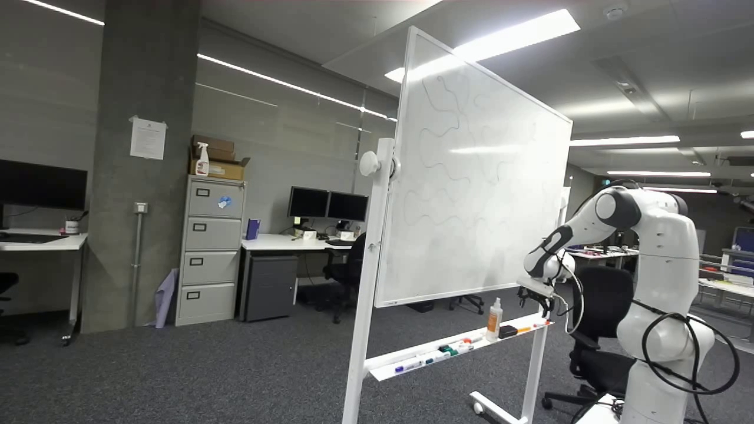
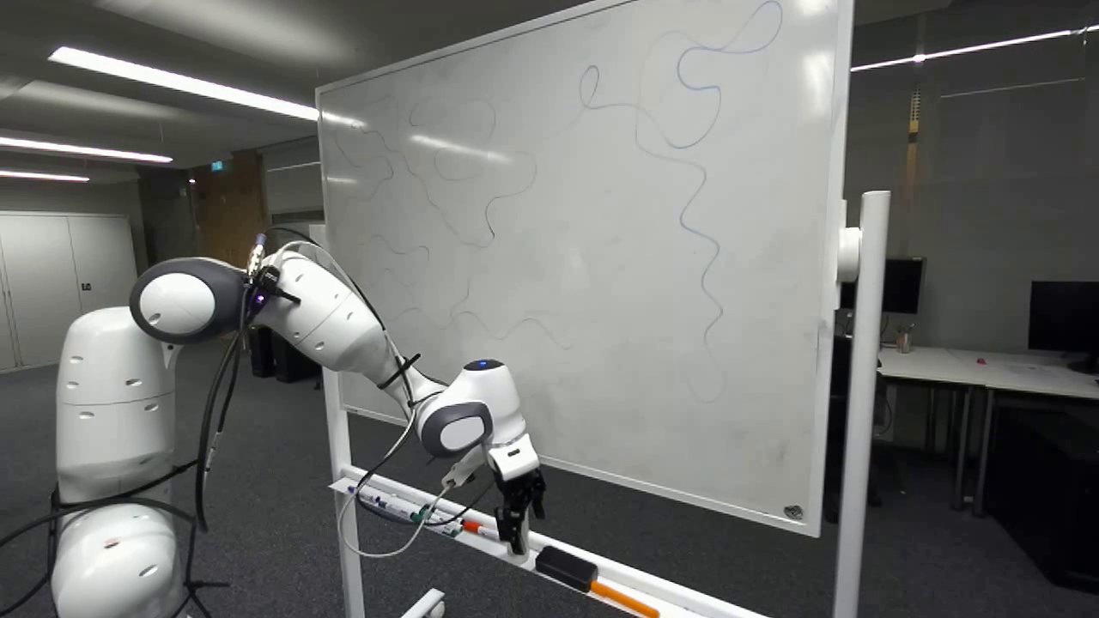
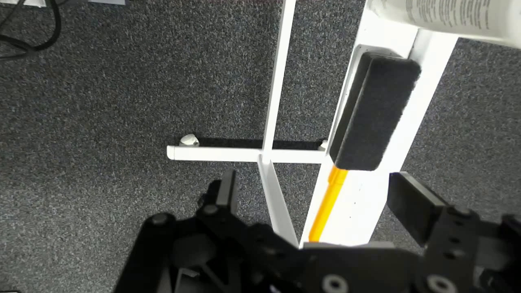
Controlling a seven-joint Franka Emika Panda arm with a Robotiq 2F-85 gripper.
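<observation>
Above the whiteboard's tray, my gripper stands open, its two fingers wide apart with nothing between them. Below it in the wrist view lies the black eraser on the white tray, ahead of the fingertips and toward the right finger. An orange marker touches the eraser's near end and runs back between the fingers. A bottle stands on the tray past the eraser; exterior view 1 shows it upright. The whiteboard carries several faint wavy lines.
Several markers lie along the tray beyond the bottle. The board's lower frame hangs just above the tray, and its upright post stands at one end. A black chair is behind the arm.
</observation>
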